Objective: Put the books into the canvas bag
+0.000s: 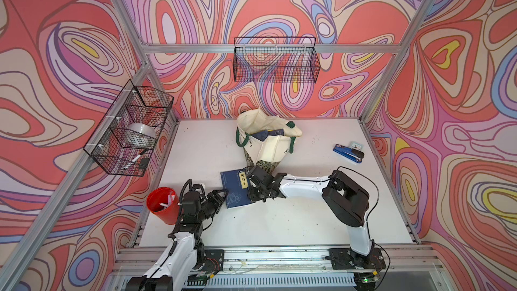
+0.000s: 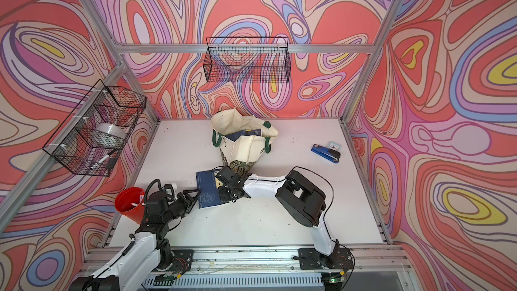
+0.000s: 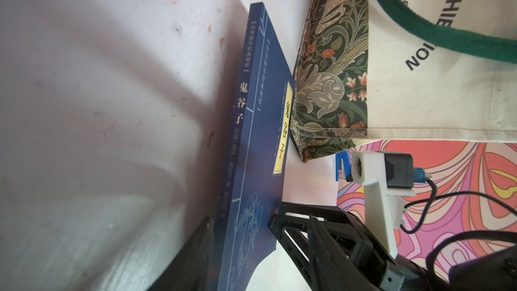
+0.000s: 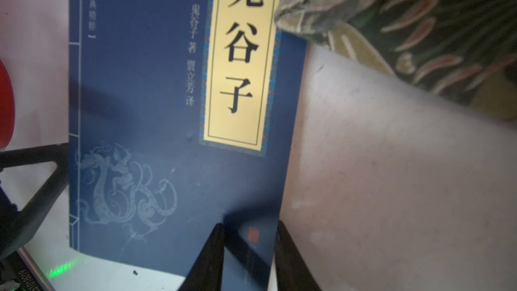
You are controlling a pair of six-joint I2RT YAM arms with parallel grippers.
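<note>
A dark blue book (image 1: 233, 189) lies on the table in front of the canvas bag (image 1: 274, 148), its yellow title label (image 4: 235, 59) facing up. Its spine (image 3: 242, 102) looks slightly raised in the left wrist view. My left gripper stands parted at the spine side, a finger to each side of that edge. On the opposite edge is my right gripper, its fingers apart, with the book's edge between them; contact is unclear. Inside the open bag, more dark blue books (image 1: 267, 134) show. A corner of the bag overlaps the book in the right wrist view.
A red bucket (image 1: 163, 204) stands left, close to my left arm. A blue stapler (image 1: 348, 153) and a small clear item (image 1: 356, 145) lie at the right. Wire baskets hang on the left side (image 1: 132, 129) and back (image 1: 276, 62). The table's front is clear.
</note>
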